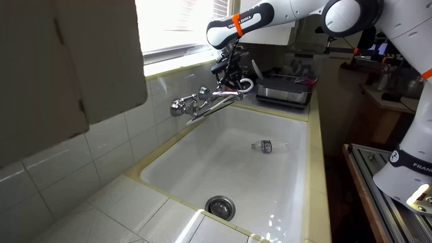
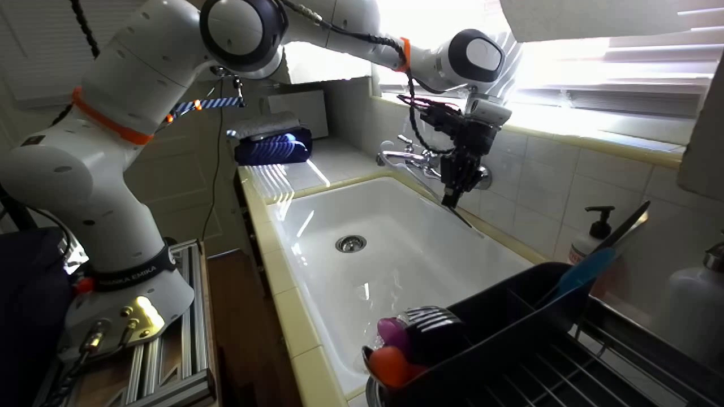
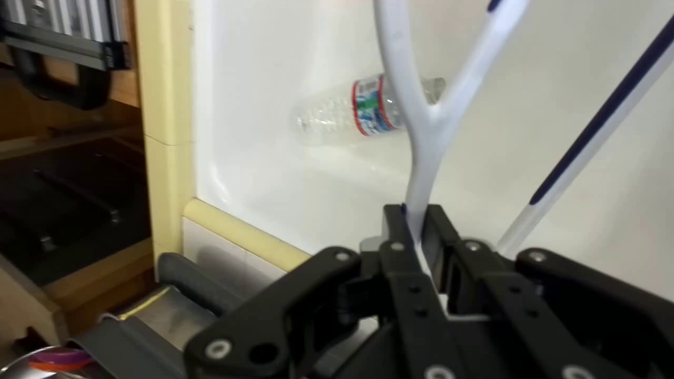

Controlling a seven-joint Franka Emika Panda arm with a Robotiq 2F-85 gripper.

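A white hanger with dark strips (image 3: 420, 120) is pinched at one arm, near its neck, by my gripper, which is shut on it in the wrist view. Its hook and one arm spread away from the fingers over the sink. In exterior view 1 the hanger's hook (image 1: 247, 85) shows beside the gripper, near the chrome faucet (image 1: 220, 94). The gripper (image 2: 449, 202) points down over the sink's wall side in exterior view 2. A clear plastic bottle (image 1: 267, 146) with a coloured label lies on its side on the floor of the white sink (image 1: 243, 174).
A dish rack (image 1: 283, 89) stands on the counter at the sink's far end. In exterior view 2 its black utensil holder (image 2: 502, 319) is close by, with a soap bottle (image 2: 589, 237) behind. The drain (image 1: 220, 208) is uncovered.
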